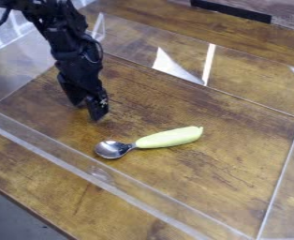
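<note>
A spoon with a shiny metal bowl (112, 148) and a thick pale yellow-green handle (169, 137) lies on the wooden table, right of and below my gripper. My black gripper (91, 109) points down at the tabletop at the left of the camera view, apart from the spoon. It is open, with nothing seen held, though its dark fingers are hard to tell apart.
Clear low walls edge the wooden work area (213, 183), with white patches on the back wall. Free table space lies to the right of the gripper and behind the spoon. The table's edge is at the lower left.
</note>
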